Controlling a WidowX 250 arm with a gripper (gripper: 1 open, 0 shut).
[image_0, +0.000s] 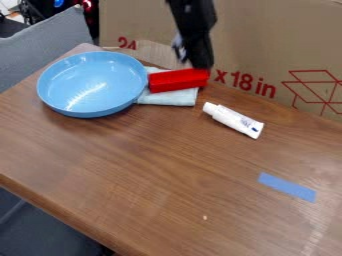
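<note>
My black gripper (195, 52) is raised at the top middle, blurred, above a red block (179, 80); whether it is open or shut is unclear. The red block lies on a pale blue folded cloth (170, 97) at the back of the table, beside a light blue round plate (91, 85). A white tube (234, 120) lies to the right of the cloth.
The wooden table (147, 170) is clear in front and middle, with a blue tape strip (286, 186) on the right. A cardboard box (274, 45) stands along the back. Grey material (34, 50) is beyond the left edge.
</note>
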